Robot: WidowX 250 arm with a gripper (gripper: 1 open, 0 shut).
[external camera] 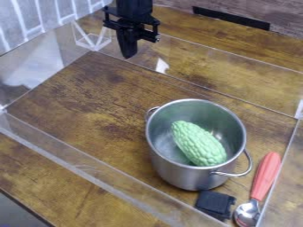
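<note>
My gripper [128, 44] is high at the top centre-left of the view, black, over the back of the clear-walled area; whether it is open or shut is too small to tell. In the lower right a steel pot [166, 164] with side handles holds a green bumpy vegetable, like a bitter melon [199, 142].
An ice-cream scoop [265, 176] with a red handle lies right of the pot, beside a small black block [215, 205]. Transparent low walls border the wooden surface [83, 102], whose left and middle are clear.
</note>
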